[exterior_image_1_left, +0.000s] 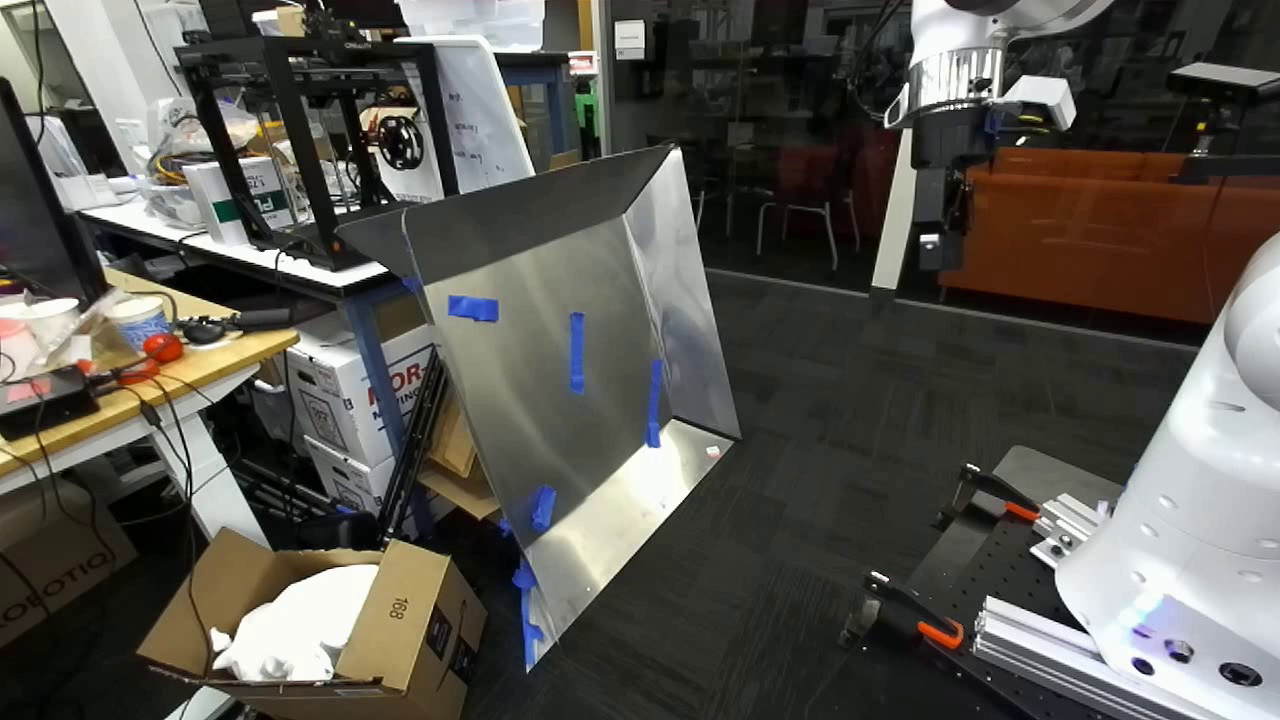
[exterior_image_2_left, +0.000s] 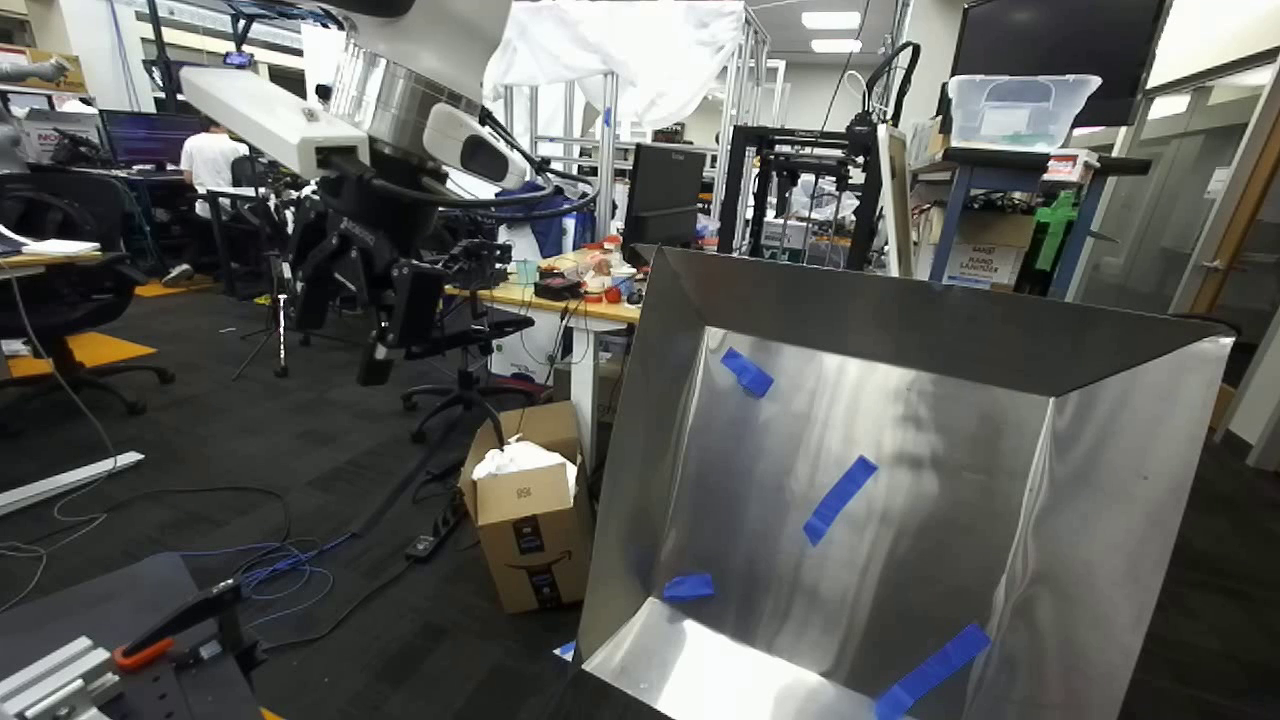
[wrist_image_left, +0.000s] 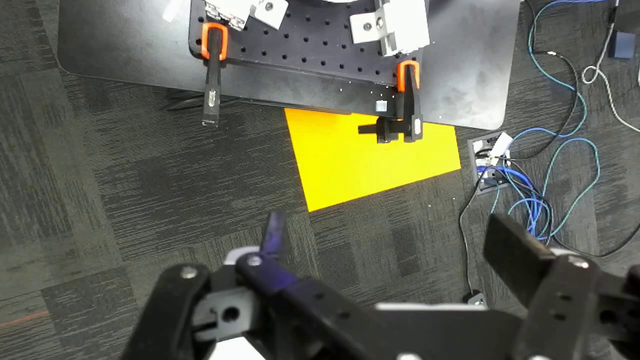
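Observation:
High above the floor hangs my gripper, its two fingers wide apart in the wrist view with only floor visible between them. Exterior view 1 has the gripper (exterior_image_1_left: 942, 234) edge-on at the upper right. In exterior view 2 the gripper (exterior_image_2_left: 355, 336) points down at the left, clear of everything. A large metal tray-like sheet with raised sides (exterior_image_1_left: 528, 360) stands tilted in front of the arm, strips of blue tape (exterior_image_1_left: 577, 353) stuck on it. Its shiny inner face (exterior_image_2_left: 936, 480) fills the right of exterior view 2, apart from the gripper.
An open cardboard box (exterior_image_1_left: 426, 612) with white material (exterior_image_1_left: 306, 618) inside sits on the floor beside the metal sheet. Orange-handled clamps (wrist_image_left: 214, 72) stick out from the robot's base table (wrist_image_left: 120, 48). Cables (wrist_image_left: 534, 204) lie on the floor. A cluttered desk (exterior_image_1_left: 258, 348) stands farther left.

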